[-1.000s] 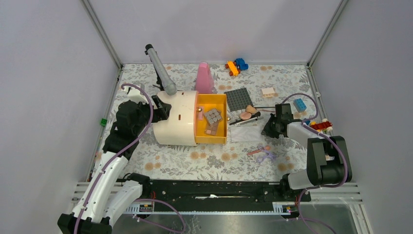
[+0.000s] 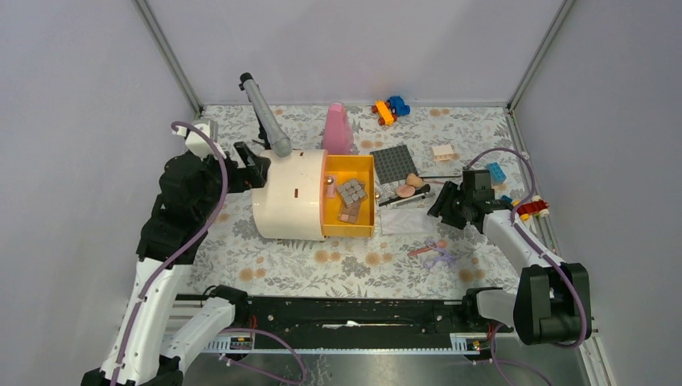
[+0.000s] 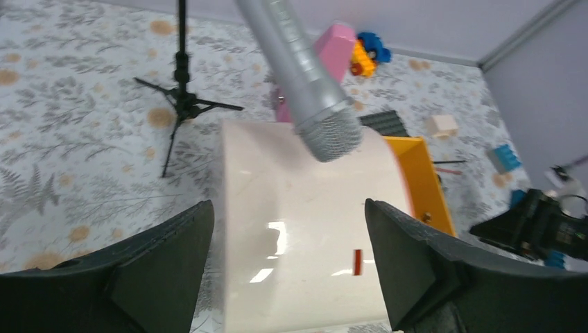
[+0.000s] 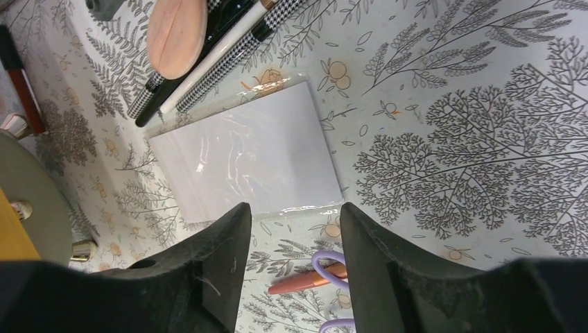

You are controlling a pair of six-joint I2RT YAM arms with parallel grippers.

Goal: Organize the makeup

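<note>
A cream makeup case (image 2: 283, 211) stands left of centre with its yellow drawer (image 2: 349, 225) pulled out, holding palettes (image 2: 351, 193). Brushes and pens (image 4: 208, 66), with a pink sponge (image 4: 173, 35), lie right of it above a white card in a clear sleeve (image 4: 246, 156). My left gripper is open over the case's upper left part. My right gripper hangs open above the table beside the sleeve, its fingertips apart with nothing held.
A microphone on a stand (image 2: 265, 112) rises behind the case. Also around: pink object (image 2: 337, 129), toy vehicle (image 2: 386, 112), grey baseplate (image 2: 392, 161), purple scissors (image 2: 438, 256) and blue brick (image 2: 495, 173). The front middle is fairly clear.
My left gripper has moved left and slightly up, away from the case's top. The right arm has shifted a little outward, its gripper staying near the sleeve. The objects are unchanged.
</note>
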